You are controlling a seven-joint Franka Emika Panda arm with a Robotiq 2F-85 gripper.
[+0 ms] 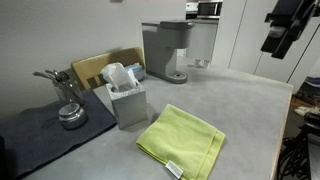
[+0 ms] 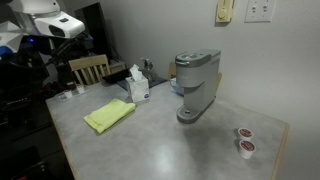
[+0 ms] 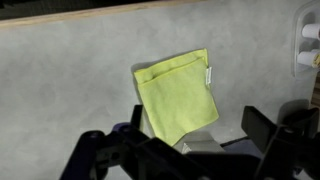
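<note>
A folded yellow-green cloth [image 1: 182,142] lies flat on the grey table, with a small white tag on its edge. From above, the wrist view shows the cloth [image 3: 178,97] between and beyond the fingers of my gripper, which stand wide apart with nothing held. In exterior view 1 the gripper [image 1: 277,45] hangs high at the upper right, well clear of the table. The second exterior view has the cloth [image 2: 109,116] at the left of the table and part of the arm [image 2: 40,30] above it at the upper left.
Behind the cloth stands a white tissue box [image 1: 127,103]. A grey coffee maker [image 1: 165,52] is farther back, and two pods [image 2: 246,148] sit on the table's far side. A dark mat [image 1: 50,135] bears a metal utensil holder [image 1: 68,90]. Much of the table is bare.
</note>
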